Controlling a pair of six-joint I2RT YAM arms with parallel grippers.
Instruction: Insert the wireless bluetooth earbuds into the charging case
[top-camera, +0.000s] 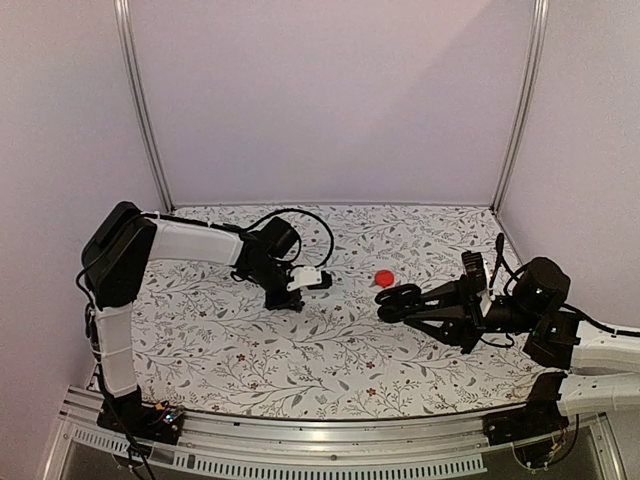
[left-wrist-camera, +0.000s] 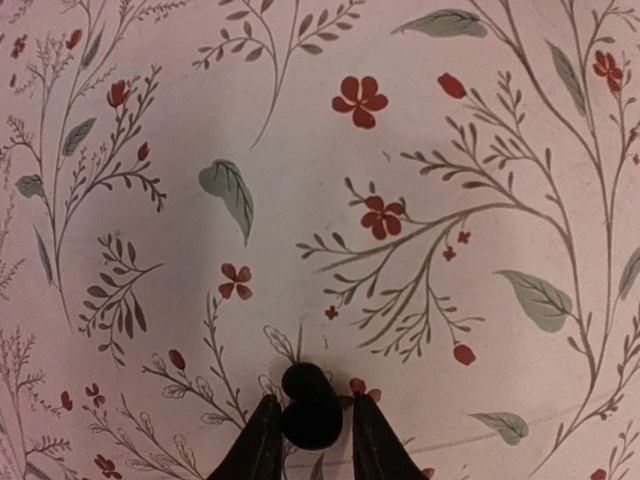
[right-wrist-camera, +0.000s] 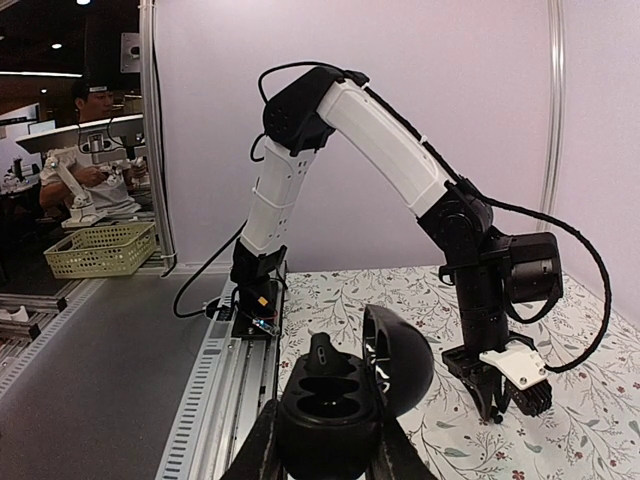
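The black charging case (right-wrist-camera: 330, 420) is held by my right gripper (top-camera: 410, 312), lid up; one earbud seems to stand in it. In the top view it hangs over the table's middle right. My left gripper points down at the patterned table (left-wrist-camera: 150, 250) on the left, its fingers apart, with a small black earbud (left-wrist-camera: 311, 410) at their tips; whether they touch it I cannot tell.
A small red round object (top-camera: 384, 278) lies on the table behind the case. The front middle of the table is clear. Walls border the back and sides.
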